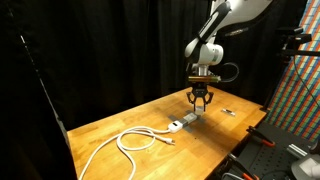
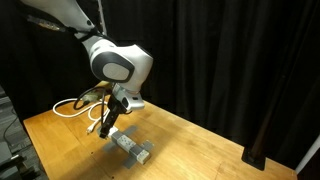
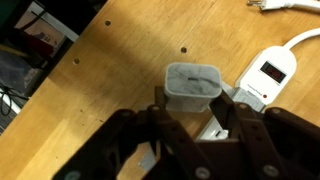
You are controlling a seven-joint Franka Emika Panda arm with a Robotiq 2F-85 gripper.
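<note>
Held between the fingers of my gripper is a small white block-like piece [image 3: 192, 80], its pale grey face showing in the wrist view. The fingers are shut on it. Below lies a white power strip [image 3: 268, 72] with a dark switch window; the gripper covers part of its length. In exterior view 1 the gripper [image 1: 200, 100] is low over the far end of the strip [image 1: 180, 125]. Exterior view 2 shows the strip [image 2: 138, 152] running toward the front right from under the gripper. Whether the piece touches the strip I cannot tell.
A white cord [image 1: 122, 140] loops across the left of the wooden table, its plug [image 1: 166, 140] lying near the strip. Small items [image 1: 229, 112] lie near the table's right side. In exterior view 2, a small black object [image 2: 253, 158] sits near the far edge.
</note>
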